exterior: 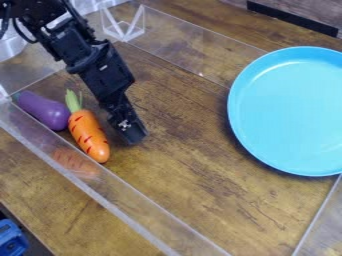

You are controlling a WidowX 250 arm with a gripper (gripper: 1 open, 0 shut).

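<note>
An orange toy carrot with a green top lies near the left wall, beside a purple eggplant. The black gripper is low over the wood just right of the carrot, angled down from the upper left. Its fingertips are dark and foreshortened, so whether they are open or shut is unclear.
A large light blue plate fills the right side. Clear plastic walls border the wooden surface. The middle of the surface is bare. A blue object is at the lower left edge.
</note>
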